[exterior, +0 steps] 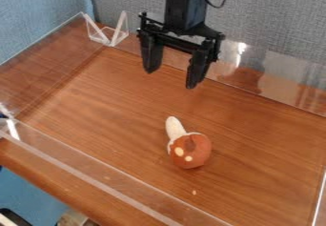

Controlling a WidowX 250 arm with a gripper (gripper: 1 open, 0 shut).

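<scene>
My black gripper (173,68) hangs at the top centre of the camera view, above the back part of the wooden work surface (114,106). Its two fingers are spread wide apart with nothing between them. A toy mushroom (190,150) lies on its side in front of and below the gripper, its red cap with pale spots toward the front and its white stem pointing back.
Clear low walls edge the surface along the back and front. A clear plastic bracket (107,33) stands at the back left. Most of the wood around the mushroom is clear.
</scene>
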